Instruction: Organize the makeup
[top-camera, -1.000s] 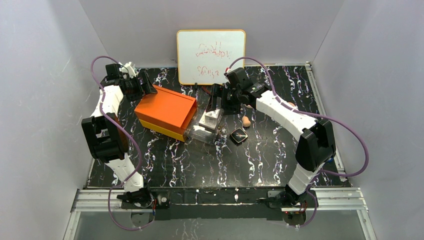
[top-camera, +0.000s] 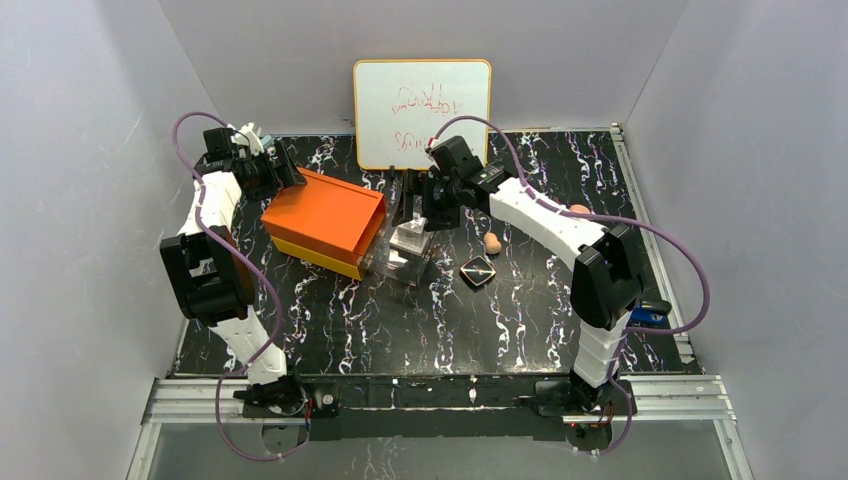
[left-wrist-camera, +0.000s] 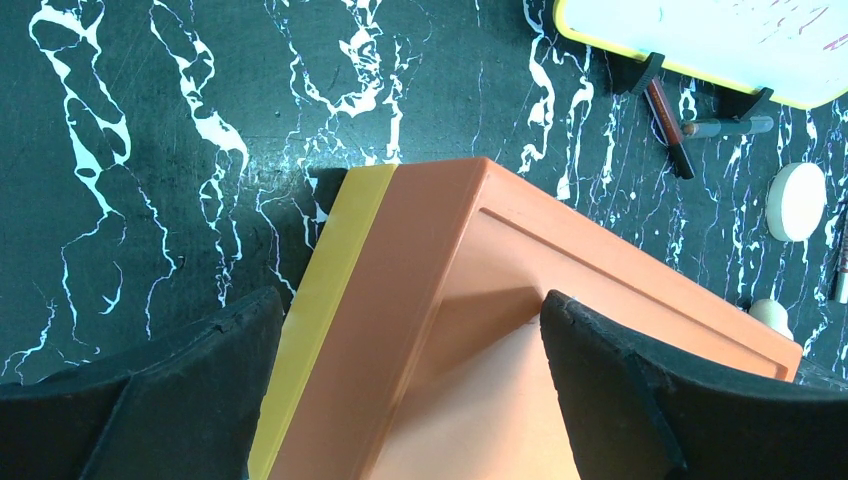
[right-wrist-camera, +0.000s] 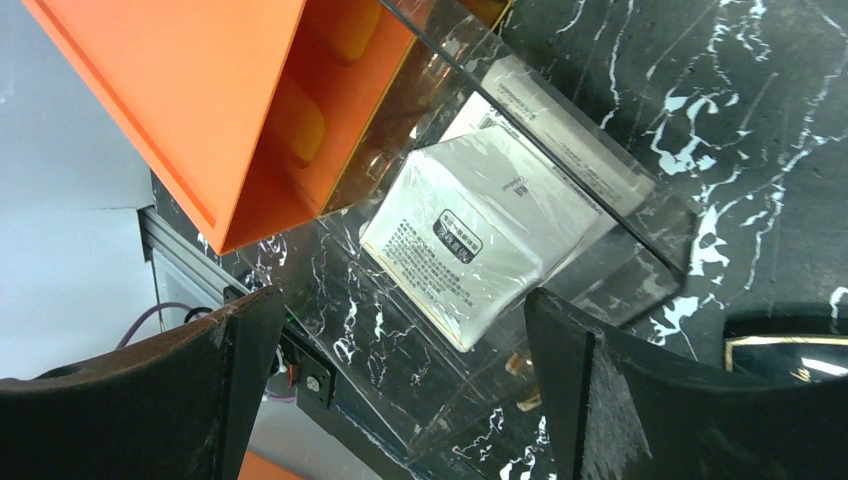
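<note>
An orange box with a yellow base (top-camera: 325, 215) stands left of the table's middle. From its right end a clear drawer (top-camera: 378, 262) sticks out. White printed packets (right-wrist-camera: 480, 225) lie inside that drawer, overlapping. My left gripper (top-camera: 290, 165) is at the box's far left corner, open, its fingers either side of that corner in the left wrist view; contact cannot be told. Over the drawer my right gripper (top-camera: 408, 205) stands open, with nothing held between its fingers. A black square compact (top-camera: 478, 271) and a beige sponge (top-camera: 492, 243) lie on the table right of the drawer.
A whiteboard (top-camera: 423, 115) leans at the back. Two pencil-like sticks, one a green one (left-wrist-camera: 728, 127), and a round white item (left-wrist-camera: 797, 202) lie near it. A blue object (top-camera: 650, 315) is at the right edge. The front table is clear.
The orange box and its drawer have shifted slightly left. Both grippers have moved left as well, the right one further. The compact and sponge have stayed put.
</note>
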